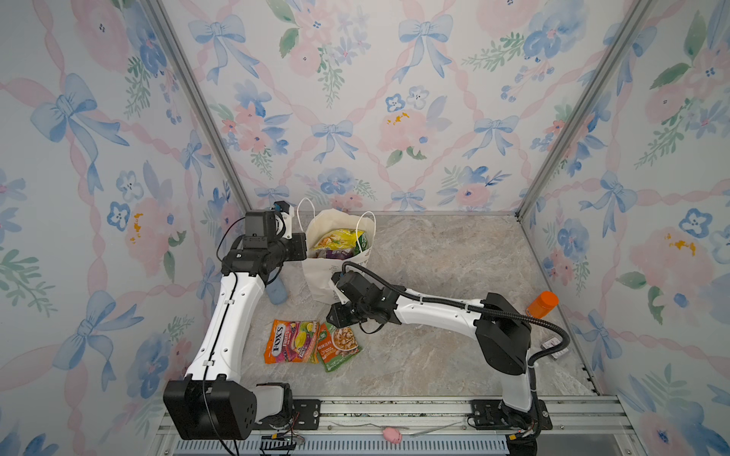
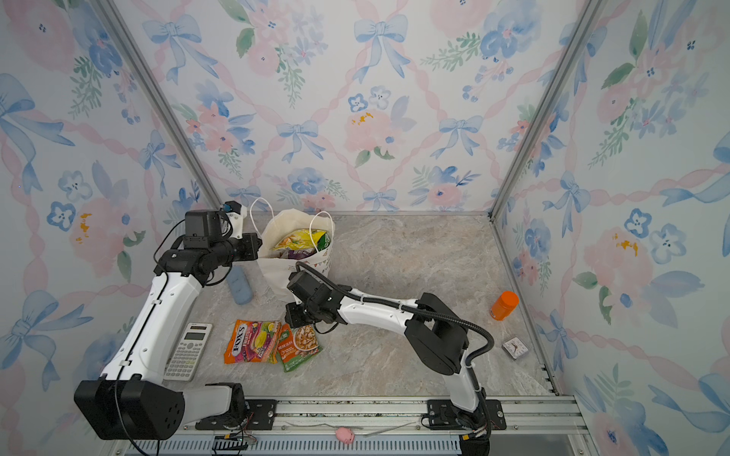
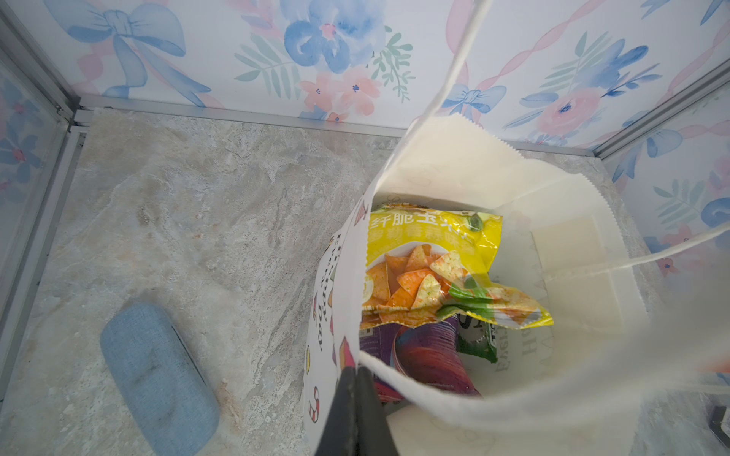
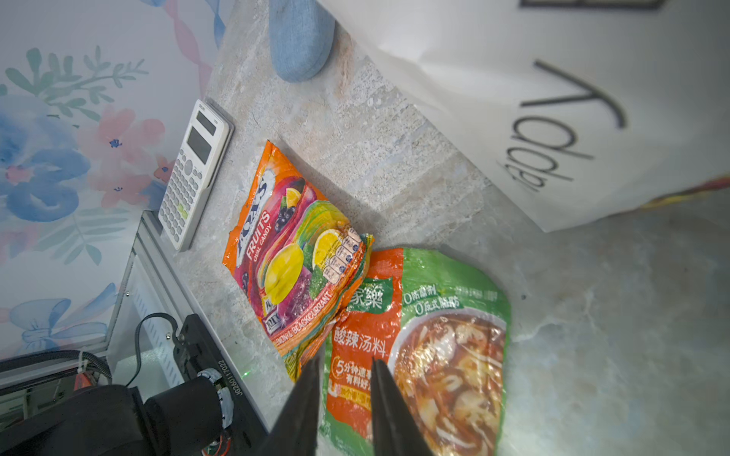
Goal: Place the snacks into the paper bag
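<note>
The white paper bag (image 1: 334, 269) stands upright with its mouth open. Inside lie a yellow chip bag (image 3: 433, 266), a purple packet (image 3: 426, 357) and part of a dark green one (image 3: 477, 338). My left gripper is shut at the bag's near-left rim, which bends to a corner at its fingertips. In front of the bag, an orange fruit candy packet (image 4: 296, 250) lies flat, its edge against a red-and-green soup packet (image 4: 426, 342). Over the left part of the soup packet, my right gripper points down, partly open, with nothing visible between its fingers.
A blue case (image 3: 159, 372) lies left of the bag, and a calculator (image 2: 188, 351) is beside the left arm. An orange bottle (image 2: 504, 305) and a small clock (image 2: 514, 348) stand far right. The right half of the table is clear except for the orange bottle and the small clock.
</note>
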